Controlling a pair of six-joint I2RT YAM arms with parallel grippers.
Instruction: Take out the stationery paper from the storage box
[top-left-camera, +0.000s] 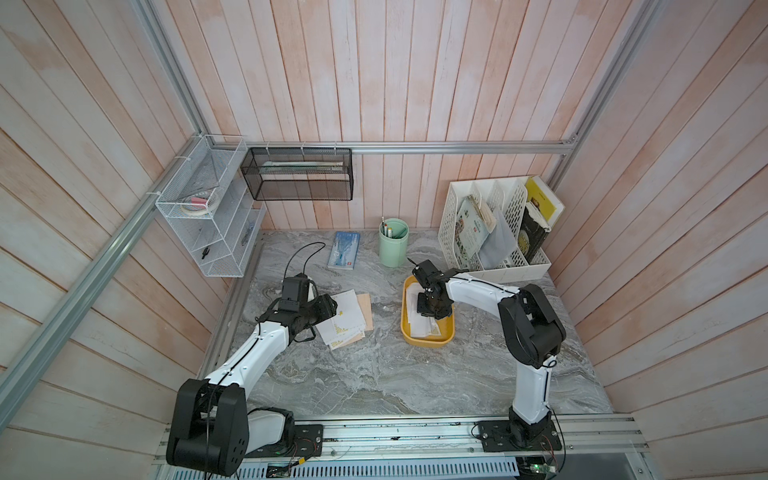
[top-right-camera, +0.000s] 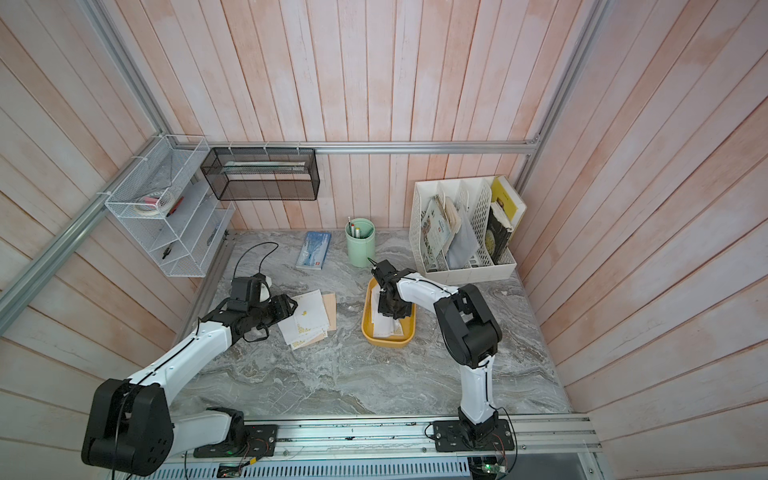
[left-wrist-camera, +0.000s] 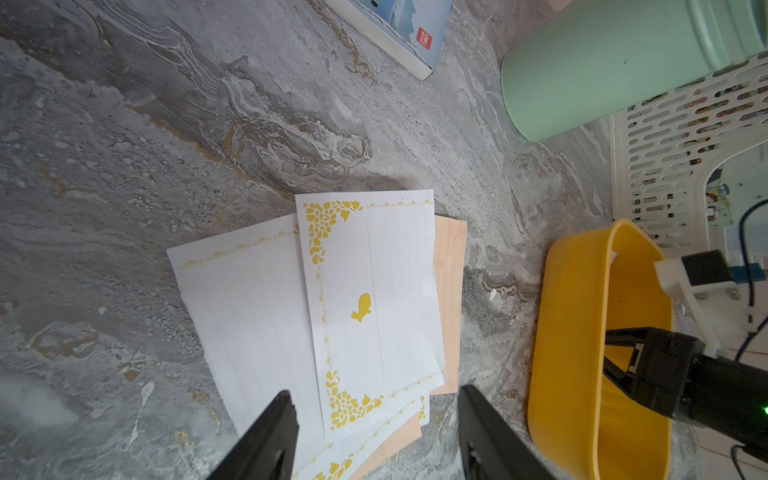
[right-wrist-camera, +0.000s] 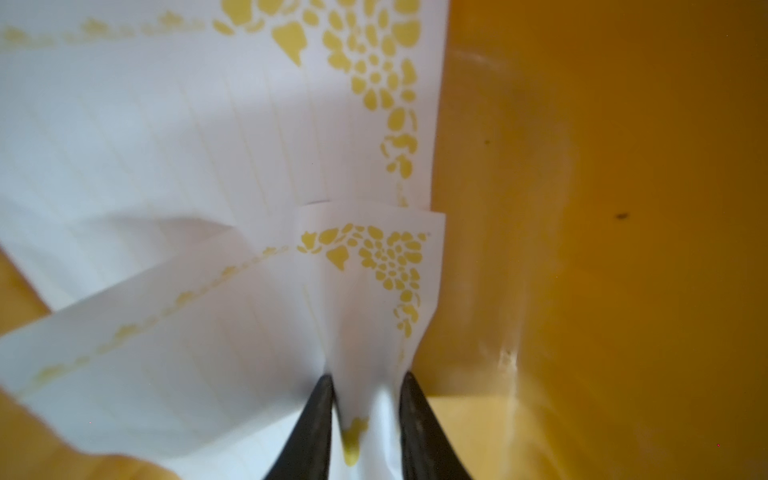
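The orange storage box (top-left-camera: 428, 343) stands on the table below my right arm. Inside it lies white stationery paper (right-wrist-camera: 152, 136) with gold edging. One sheet (right-wrist-camera: 376, 264) is buckled up and folded over the rest. My right gripper is down in the box, part open, its two fingers on either side of the buckled sheet and close against it; how firmly they press cannot be seen. Left of the box, more white and tan sheets (left-wrist-camera: 372, 304) lie fanned on the table. Above them my left gripper hangs open and empty.
Behind are a blue booklet (top-left-camera: 344, 249) and a green pen cup (top-left-camera: 393, 248). The white file holder (top-left-camera: 502, 276) stands at the back right, near the right arm. The front middle of the table is clear.
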